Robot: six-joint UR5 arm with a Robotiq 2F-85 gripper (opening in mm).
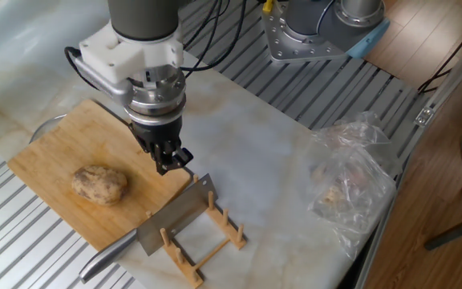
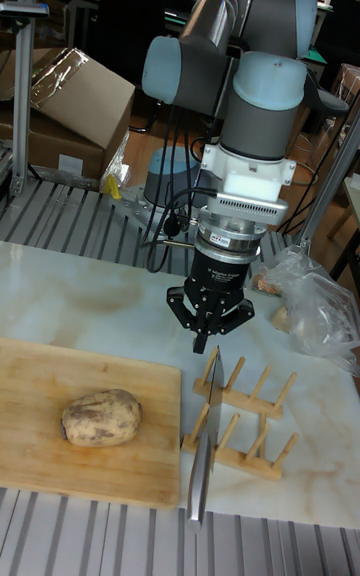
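Note:
My gripper hangs above the table between the cutting board and the rack. In exterior view 3 its black fingers come together at the tips, with nothing visible between them. A cleaver stands on edge in a wooden peg rack, its metal handle sticking out toward the table's front edge. The blade is below the gripper, with a gap visible in exterior view 3. On the wooden cutting board lies a brown potato, clear of the gripper.
A clear plastic bag with something inside lies at the table's right side. The marbled tabletop between bag and rack is bare. Behind the table surface, the arm's base stands on slatted metal.

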